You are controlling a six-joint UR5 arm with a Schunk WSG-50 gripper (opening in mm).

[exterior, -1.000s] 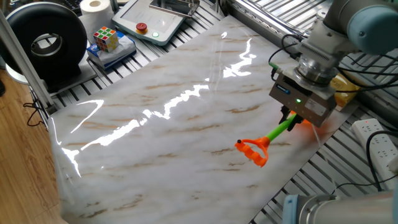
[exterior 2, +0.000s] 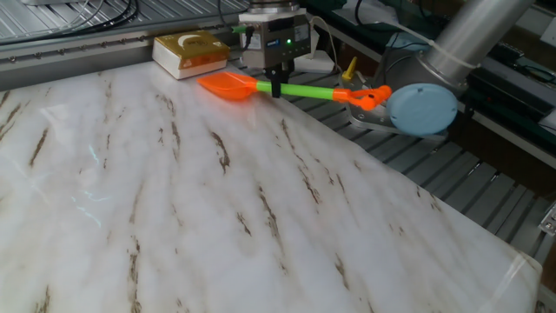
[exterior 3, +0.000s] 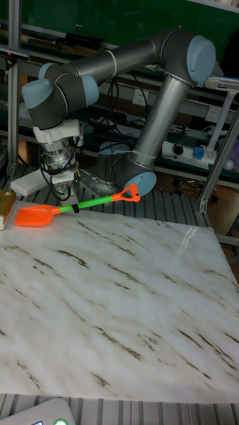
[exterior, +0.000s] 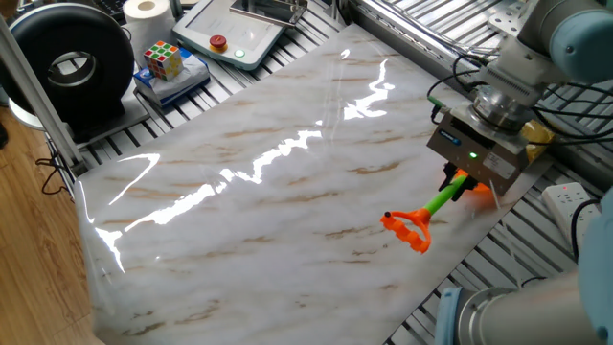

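A toy shovel with an orange scoop (exterior 2: 228, 85), a green shaft (exterior 2: 300, 89) and an orange handle (exterior: 409, 231) is held by my gripper (exterior: 454, 184). The fingers are shut around the green shaft, close to the scoop end. In exterior view 2 the shovel lies nearly level at the far edge of the marbled board (exterior 2: 200, 191), handle out to the right. Exterior view 3 has the scoop (exterior 3: 35, 216) on the left, beside a yellow box, and the handle (exterior 3: 130, 192) a bit higher on the right. Whether the scoop touches the board cannot be told.
A yellow and white box (exterior 2: 191, 54) stands just beside the scoop. A white power strip (exterior: 572, 208) lies off the board near the arm's base. On the far side are a Rubik's cube (exterior: 163, 59) and a tablet-like panel (exterior: 230, 34). Most of the board is bare.
In exterior view 1, my gripper and the shovel have shifted right, toward the board's edge by the arm's base. The grip on the shaft looks the same.
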